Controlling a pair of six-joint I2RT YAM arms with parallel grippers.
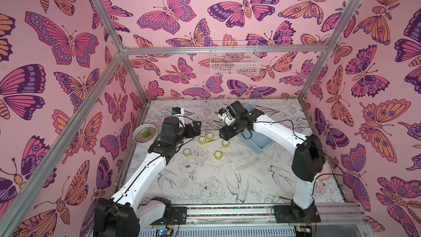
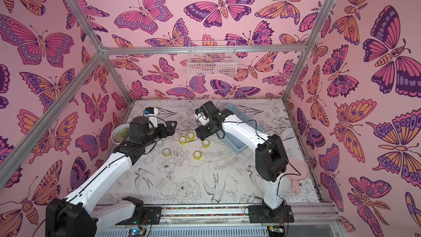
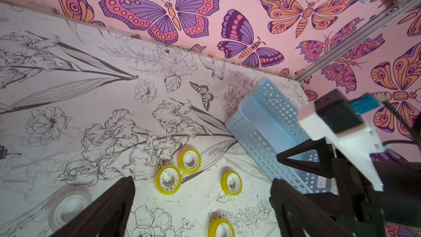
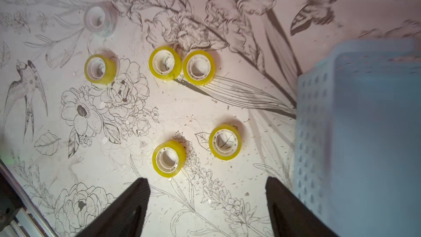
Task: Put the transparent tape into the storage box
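A transparent tape roll (image 4: 90, 21) lies at the back left in the right wrist view, also at lower left in the left wrist view (image 3: 57, 214). Several yellow-rimmed tape rolls (image 4: 178, 150) lie on the middle of the table. The blue perforated storage box (image 3: 250, 147) stands at the right. My left gripper (image 1: 196, 128) hangs open above the left middle, near the transparent roll, with nothing between its fingers. My right gripper (image 1: 225, 132) is over the table just left of the box, its fingers apart and empty above the yellow rolls.
A potted succulent (image 1: 144, 132) sits at the left edge. A pink object (image 2: 297, 171) lies at the front right. A wire rack (image 1: 234, 68) hangs on the back wall. The front middle of the table is clear.
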